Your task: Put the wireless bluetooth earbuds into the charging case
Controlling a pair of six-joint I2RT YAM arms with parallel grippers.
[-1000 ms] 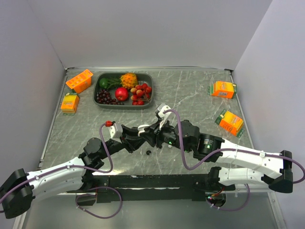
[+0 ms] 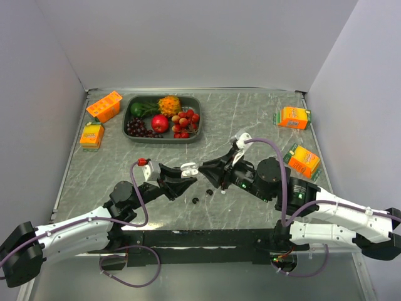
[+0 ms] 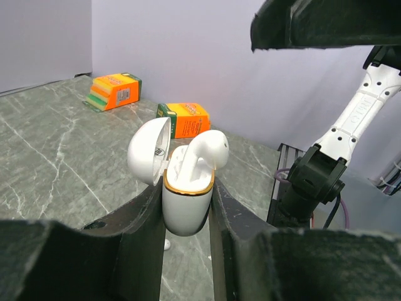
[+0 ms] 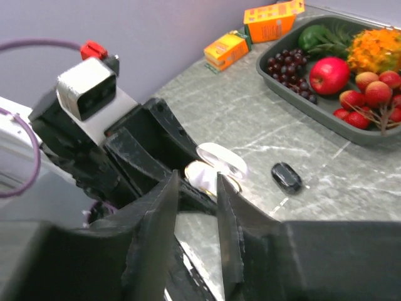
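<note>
The white charging case (image 2: 189,170) is held in my left gripper (image 2: 178,180), its lid standing open; in the left wrist view a white earbud (image 3: 208,147) shows in the case (image 3: 186,204), between the gripper's fingers. My right gripper (image 2: 211,169) is just right of the case, apart from it. In the right wrist view its fingers (image 4: 244,251) are in the lower foreground, part open, with the case (image 4: 207,179) beyond them. Small dark and white pieces (image 2: 209,192) lie on the table below the grippers.
A tray of fruit (image 2: 161,141) stands at the back. Orange boxes (image 2: 104,106) lie at both sides of the grey marble table (image 2: 244,113). A dark oval object (image 4: 286,177) shows on the table in the right wrist view. The middle right of the table has an orange box on it.
My right arm has moved right, away from the case, leaving the case more visible. The left arm has not visibly moved.
</note>
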